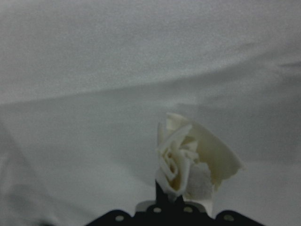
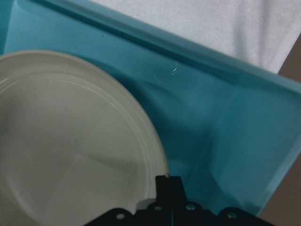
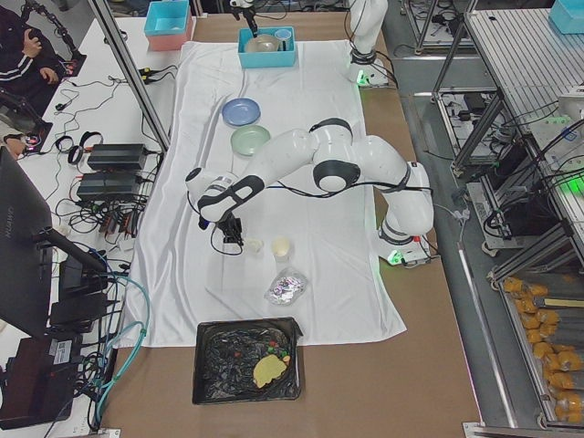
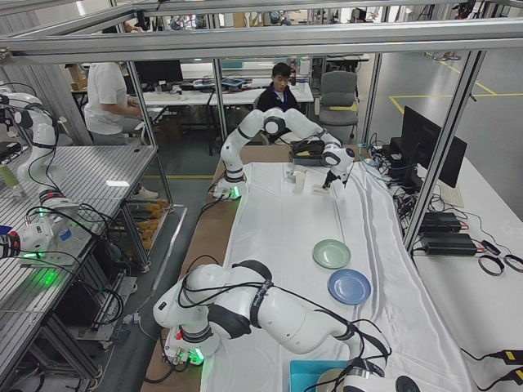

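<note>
My left gripper (image 3: 232, 235) is low over the white cloth, where a crumpled cream paper or tissue (image 1: 197, 150) sits at its fingertips in the left wrist view; whether the fingers are closed on it I cannot tell. A pale cup (image 3: 281, 248) stands just to the right. My right gripper is at the rim of a beige plate (image 2: 75, 132) in the blue bin (image 2: 235, 127) at the far end; its fingers are close together at the rim, and whether they hold it is unclear.
A green plate (image 3: 250, 139) and a blue plate (image 3: 241, 110) lie on the cloth. A silver bag (image 3: 286, 286) lies near the cup, and a black lined tray (image 3: 219, 392) stands at the near edge. The cloth's sides are mostly clear.
</note>
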